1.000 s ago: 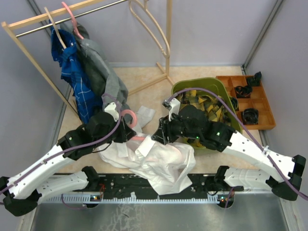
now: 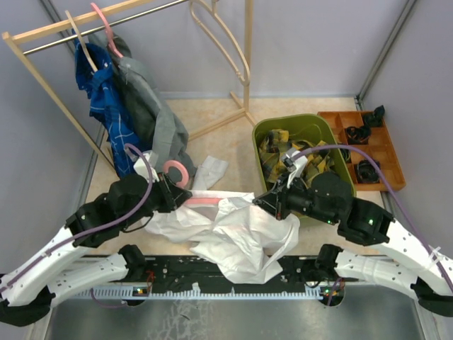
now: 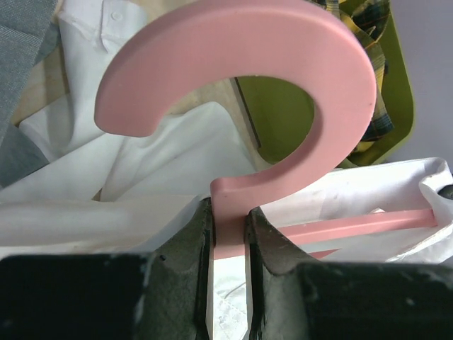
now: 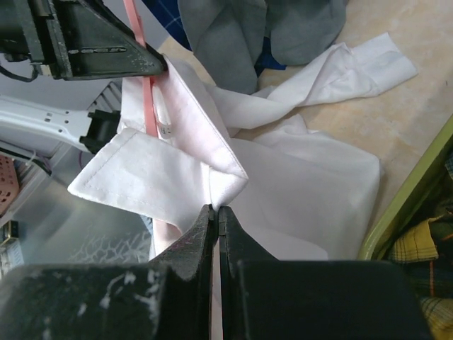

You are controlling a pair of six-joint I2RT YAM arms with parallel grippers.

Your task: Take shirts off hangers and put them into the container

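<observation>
A pink hanger hook stands up from between the fingers of my left gripper, which is shut on its neck. From there the pink hanger bar runs to the right along the opening of the white shirt. The shirt hangs in loose folds over the front of the table. My right gripper is shut on the edge of the white shirt, with a flap of cloth standing up at its fingertips. Folds hide the far end of the hanger in the top view.
A green bin with yellow-dark plaid cloth lies close behind my right arm. A brown organizer is at the right. The rack holds blue and grey shirts at the left, plus an empty wooden hanger.
My right gripper has moved right and towards the front, drawing the shirt's edge with it. My left gripper and the hook have shifted left, and more hanger bar shows between the grippers.
</observation>
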